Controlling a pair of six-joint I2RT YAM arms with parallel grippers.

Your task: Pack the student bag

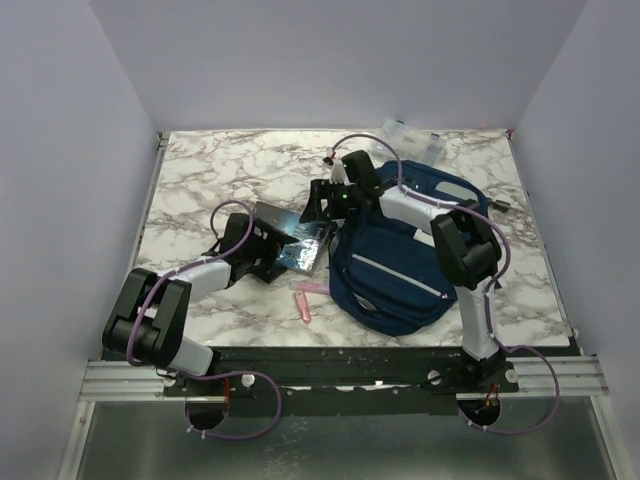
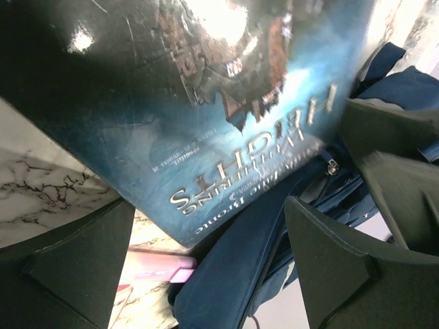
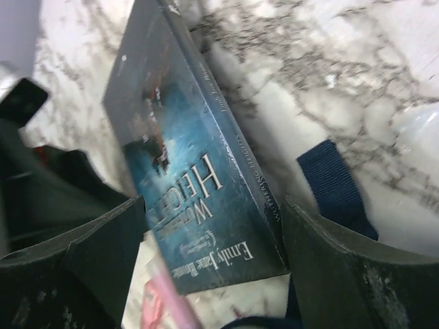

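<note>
A dark blue book (image 1: pixel 303 252), titled Wuthering Heights, lies left of the open navy bag (image 1: pixel 385 268). In the left wrist view the book's cover (image 2: pixel 199 154) comes between the wide-set fingers of my left gripper (image 1: pixel 284 240). My right gripper (image 1: pixel 312 212) is at the book's upper right corner, with the book (image 3: pixel 199 185) reaching in between its fingers. Its right finger (image 3: pixel 305 236) is close beside the spine; contact is hard to tell. Both grippers stand open. The left gripper partly hides the book from above.
Two pink items (image 1: pixel 303 306) (image 1: pixel 315 287) lie just below the book. A clear plastic case (image 1: pixel 408 143) sits behind the bag, and a small dark object (image 1: pixel 500 205) lies to its right. The marble table is bare at far left.
</note>
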